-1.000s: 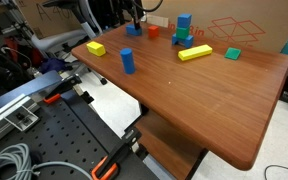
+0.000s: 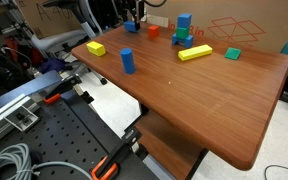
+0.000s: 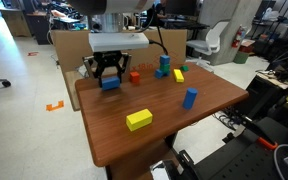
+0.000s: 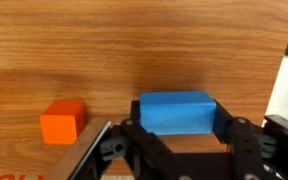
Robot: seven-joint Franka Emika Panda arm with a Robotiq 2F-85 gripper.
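Note:
A blue block (image 4: 177, 112) is between the fingers of my gripper (image 3: 110, 77), which is shut on it. In exterior view 2 this blue block (image 3: 110, 83) is at the table's far left part, and in exterior view 1 the blue block (image 2: 131, 27) is by the far edge. Whether its underside touches the wood is unclear. Left of the gripper in the wrist view, apart from it, lies a red-orange block (image 4: 63, 121).
A yellow block (image 2: 96, 48) and an upright blue cylinder (image 2: 127, 61) stand nearer the robot base. A blue stack (image 2: 183, 27), a yellow bar (image 2: 195, 53) and a green piece (image 2: 233, 54) lie farther along. Much of the brown table (image 2: 219, 95) is bare.
In exterior view 1 the blue block and the gripper over it have shifted very slightly. The other objects look unmoved.

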